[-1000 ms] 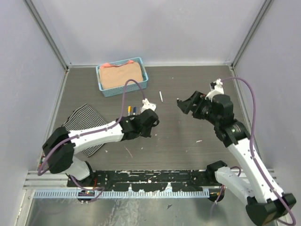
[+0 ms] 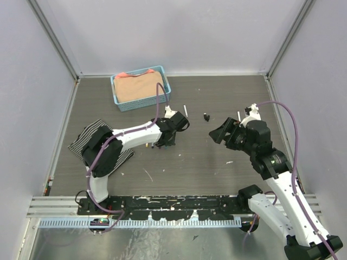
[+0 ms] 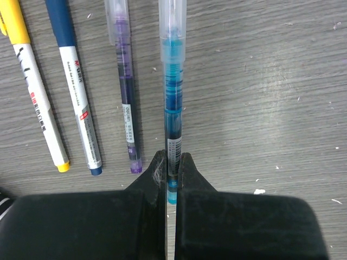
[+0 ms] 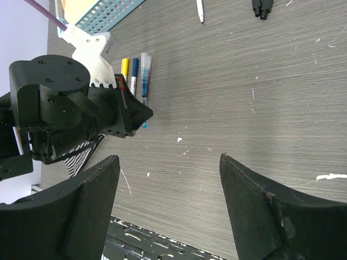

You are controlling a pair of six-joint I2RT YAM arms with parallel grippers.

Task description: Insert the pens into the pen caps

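Note:
In the left wrist view my left gripper is shut on a blue pen (image 3: 173,89) near its lower end, its clear cap pointing up the frame. Beside it, roughly parallel, lie a capped purple pen (image 3: 126,81), a navy-capped white pen (image 3: 79,103) and a yellow-capped white pen (image 3: 40,103). My right gripper stands open with nothing between its fingers, over bare table. Two black caps (image 2: 206,117) lie at mid-table. A white pen (image 2: 185,110) lies back from them, and another white stick (image 2: 238,116) shows by the right arm.
A blue basket (image 2: 138,103) with orange cloth stands at the back left. A striped cloth (image 2: 81,142) lies at the left, partly under the left arm. Open table stretches between the arms, with small white scraps (image 2: 229,162) on it.
The left gripper has carried the blue pen alongside the other pens and turned it nearly parallel to them. The right arm has shifted slightly right and toward the front.

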